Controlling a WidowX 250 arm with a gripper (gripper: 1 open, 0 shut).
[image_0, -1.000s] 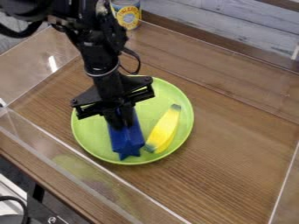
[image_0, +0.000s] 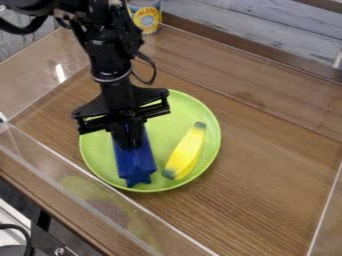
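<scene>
My gripper (image_0: 127, 130) reaches down from the top left over a green plate (image_0: 174, 115), its tip at the upper end of a blue star-ended object (image_0: 134, 165) lying on that plate. The black body of the gripper hides its fingertips, so I cannot see whether they are apart or together. A yellow banana-like piece (image_0: 186, 150) lies on the plate to the right of the blue object.
A can (image_0: 147, 15) stands at the back. The wooden table (image_0: 254, 190) is clear to the right of the plate. A clear strip runs along the left front edge, with a black cable at lower left.
The blue object has shifted slightly left, away from the banana, along with small movements of my gripper.
</scene>
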